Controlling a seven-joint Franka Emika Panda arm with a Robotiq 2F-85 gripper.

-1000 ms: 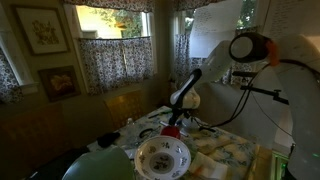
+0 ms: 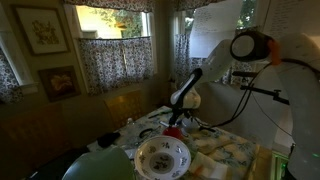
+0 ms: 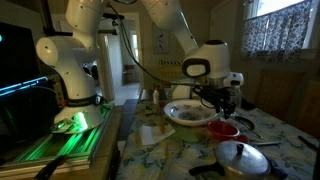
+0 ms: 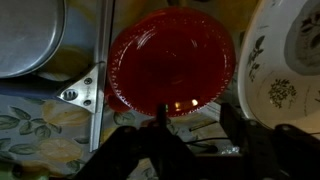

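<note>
A shiny red bowl (image 4: 172, 60) fills the middle of the wrist view. Over its lower rim reach the dark fingertips of my gripper, a gap between them with red showing through. Whether they grip anything is too dark to make out. In exterior view 2 the gripper (image 3: 224, 107) points down just above the red bowl (image 3: 222, 130), which rests on the table. From exterior view 1 the red bowl (image 2: 174, 132) appears below the arm's end, partly behind a white bowl.
Close beside the red bowl stands a large white patterned bowl (image 4: 285, 75). A lidded silver pot (image 3: 241, 161) is on its other side, its handle near the red rim. The floral tablecloth (image 3: 170, 153) has some clear room toward exterior view 2.
</note>
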